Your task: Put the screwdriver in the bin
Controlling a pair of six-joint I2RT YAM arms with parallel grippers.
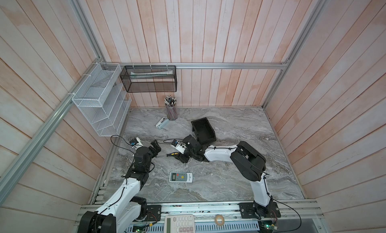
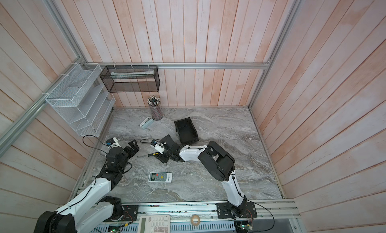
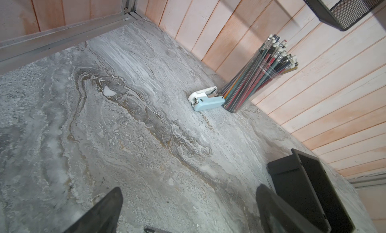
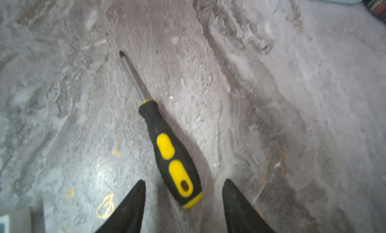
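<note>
The screwdriver (image 4: 168,148), black and yellow with a thin metal shaft, lies on the grey marbled table. In the right wrist view its handle end reaches into the gap of my right gripper, whose fingers stand apart on either side without visible contact. The black bin (image 1: 203,130) rests tilted in direction behind the right wrist, open side up. My left gripper is open and empty in the left wrist view, with the bin (image 3: 299,190) beyond its right finger. Only a dark sliver of the screwdriver (image 3: 154,229) shows at that view's bottom edge.
A white remote-like device (image 1: 181,177) lies in front of the screwdriver. Toward the back are a pale blue stapler (image 3: 207,100) and a holder full of pencils (image 3: 257,74). White wire shelves (image 1: 102,100) line the left wall. Table right of the bin is clear.
</note>
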